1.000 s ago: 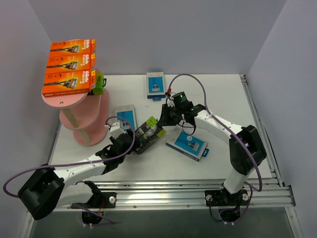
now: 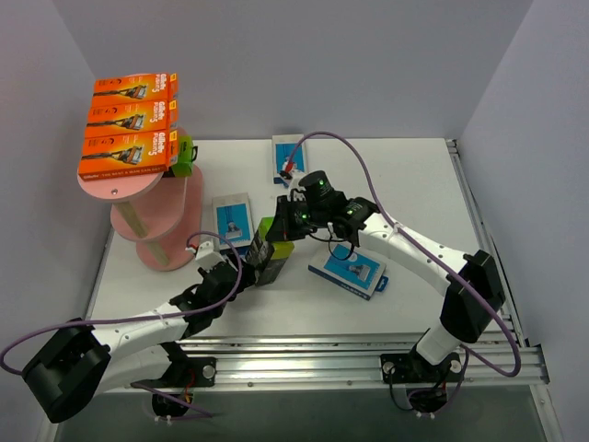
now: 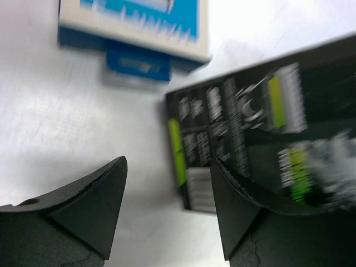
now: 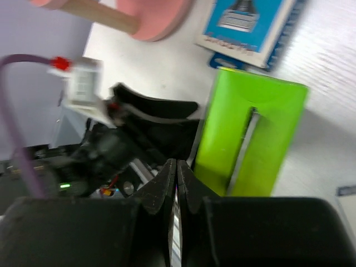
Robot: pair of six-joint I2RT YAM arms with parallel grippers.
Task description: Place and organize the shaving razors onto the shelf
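A black and green Gillette razor box [image 2: 285, 250] stands tilted over the table between my two grippers. In the right wrist view its green end [image 4: 250, 128] lies beyond my right gripper, whose fingertips are shut together with nothing between them. My left gripper is open. The printed black side [image 3: 206, 139] reaches behind its right finger, blurred. The pink tiered shelf [image 2: 164, 216] stands at the left. Three orange razor boxes [image 2: 127, 118] lie on its top, and a green box [image 2: 184, 158] is on a tier below.
One blue Harry's box [image 2: 232, 217] lies close to the shelf, just behind the left gripper. Another Harry's box [image 2: 288, 155] is at the back, and a third blue box [image 2: 354, 268] sits right of the grippers. The table's right side is otherwise clear.
My right gripper has moved left. Its fingers closed at the green end of the Gillette razor box but missed it. The Gillette box has turned and shifted, now standing more upright. The left gripper has moved slightly.
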